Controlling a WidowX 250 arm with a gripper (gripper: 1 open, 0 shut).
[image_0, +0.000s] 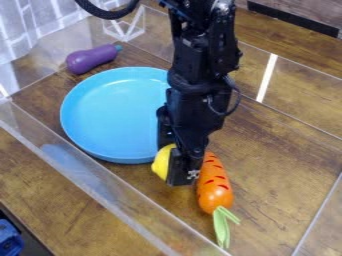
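My black gripper (185, 150) hangs low in the middle of the camera view, shut on a yellow object (168, 164) that is mostly hidden by the fingers. An orange toy carrot (214, 186) with pale green leaves lies just right of the gripper, close against it. A blue plate lies to the left, behind the gripper.
A purple eggplant (91, 59) lies at the back left. A clear edge or wall runs diagonally along the near left, with a blue item (7, 242) in the bottom corner. The wooden surface (281, 160) at the right is clear.
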